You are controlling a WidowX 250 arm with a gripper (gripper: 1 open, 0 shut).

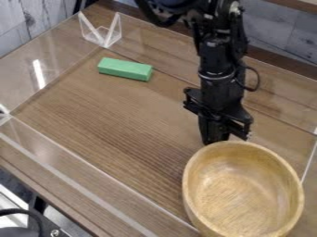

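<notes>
The black robot arm hangs down from the top centre, its gripper [213, 137] low over the wood just behind the back rim of a large tan bowl [244, 185]. The fingertips are dark and small, at or very near the rim; whether they are open or shut, or touch it, I cannot tell.
A green block [125, 69] lies at the upper left, and a clear plastic piece [102, 31] stands behind it. The wooden surface [99, 130] is bare across the middle left. A dark cable lies at the lower left.
</notes>
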